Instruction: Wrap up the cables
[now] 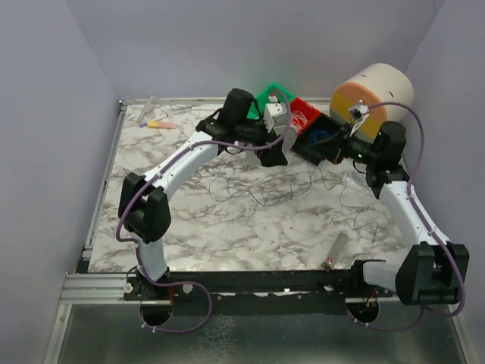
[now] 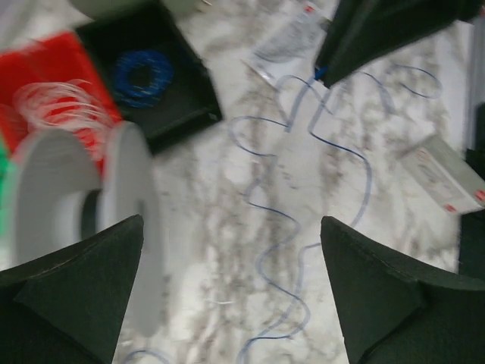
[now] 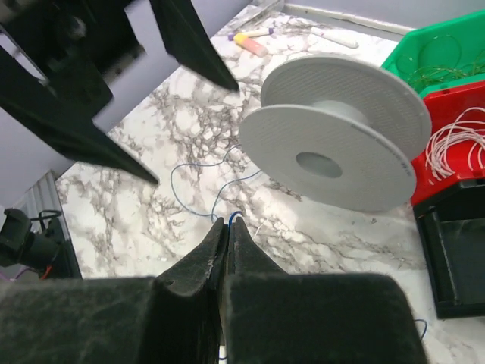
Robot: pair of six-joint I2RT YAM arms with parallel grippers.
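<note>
A thin blue cable (image 2: 369,178) lies in loose loops on the marble-patterned table. One part of it rises to the tips of my right gripper, which is shut on it, as the left wrist view also shows. My left gripper stands open and empty, left of the right one, its fingers (image 3: 198,47) spread beside the spool. The grey-white spool (image 3: 303,155) has two wide discs and shows no cable wound on the visible part of its core. From above, my left arm partly covers it.
Behind the spool are open bins: green (image 3: 433,47), red with white cable (image 3: 421,168), and black (image 2: 176,135) with a blue coil (image 2: 144,77). A large cream-and-yellow drum (image 1: 371,95) stands at the back right. The front left of the table is clear.
</note>
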